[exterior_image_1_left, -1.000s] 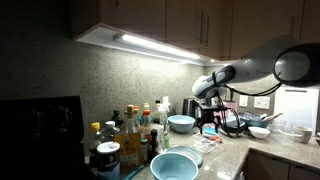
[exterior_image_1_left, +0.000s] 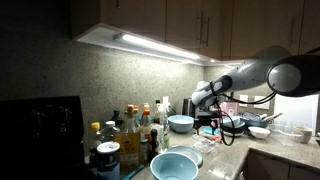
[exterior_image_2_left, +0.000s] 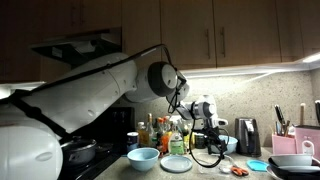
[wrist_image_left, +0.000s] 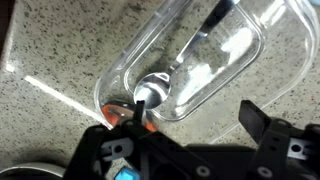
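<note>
In the wrist view a clear plastic container (wrist_image_left: 245, 58) lies below my gripper, which is open with nothing held between its fingers. A metal spoon (wrist_image_left: 153, 90) rests in the container, its bowl near the left finger and its handle running up to the right. Something with an orange-red part (wrist_image_left: 117, 112) lies by the container's lower left end, partly hidden by that finger. In exterior view 1 the gripper (exterior_image_1_left: 207, 122) is low over the far part of the counter, too small for fine detail.
A light blue bowl (exterior_image_1_left: 174, 166) stands at the counter's near end, beside several bottles (exterior_image_1_left: 130, 140). Another blue bowl (exterior_image_1_left: 181, 123) is farther back. In the second exterior view a dark kettle (exterior_image_2_left: 247, 136) and a pink container (exterior_image_2_left: 281, 145) stand right of the arm.
The arm's upper links have shifted slightly lower and nearer in exterior view 1. The gripper stays over the same part of the counter; the bowls and bottles have not moved.
</note>
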